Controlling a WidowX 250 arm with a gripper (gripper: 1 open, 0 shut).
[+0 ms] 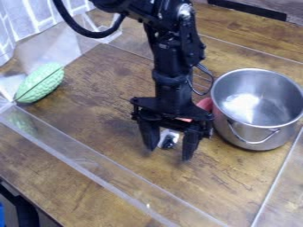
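Note:
My black gripper [168, 149] reaches down to the wooden table at the centre, its two fingers straddling a small silvery object [167, 139] that is mostly hidden by them. Whether the fingers grip it I cannot tell. A red object [204, 119] lies behind the gripper, beside a steel pot [254, 97] on the right, and is partly covered by the arm.
A green melon-like object [41, 83] lies at the left. Clear plastic edges run along the left, front and right of the wooden table. The table's left-centre and front are largely clear. A white curtain hangs at the back left.

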